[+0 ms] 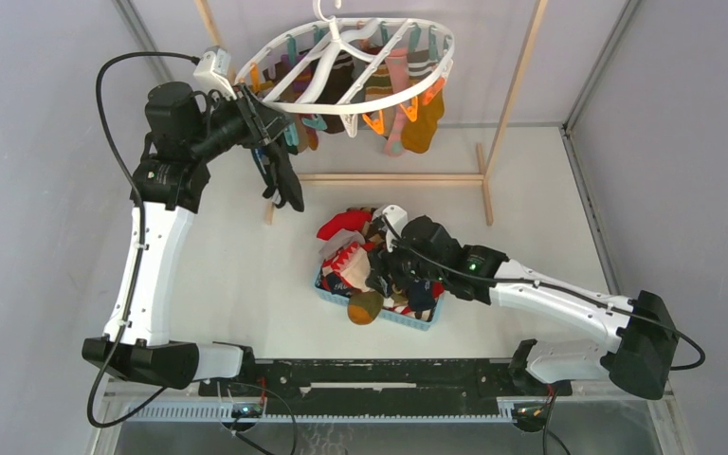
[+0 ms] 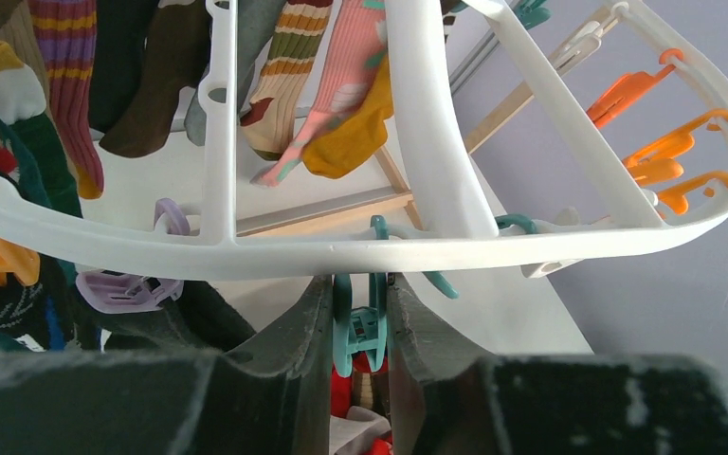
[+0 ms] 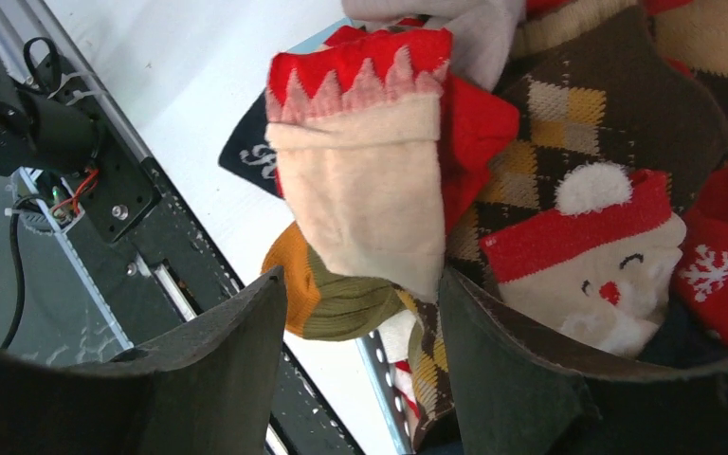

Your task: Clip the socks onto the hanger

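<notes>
The white round hanger (image 1: 379, 106) carries several hung socks along its far and left sides. At its near rim my left gripper is shut on a teal clip (image 2: 360, 334). Dark socks (image 1: 282, 175) hang beside that gripper in the top view. Over the basket of socks, my right gripper stands part open, fingers pointing into the pile. A red and cream sock (image 3: 360, 180) lies just ahead of its fingertips, its lower edge reaching the right-hand finger (image 3: 460, 313). Whether that finger touches it I cannot tell.
The blue basket (image 1: 330, 296) is heaped with socks, including a Santa-faced one (image 3: 583, 261). A brown and olive sock (image 1: 364, 306) hangs over its front edge. Several orange clips (image 2: 664, 156) on the hanger are empty. White table lies clear around the basket.
</notes>
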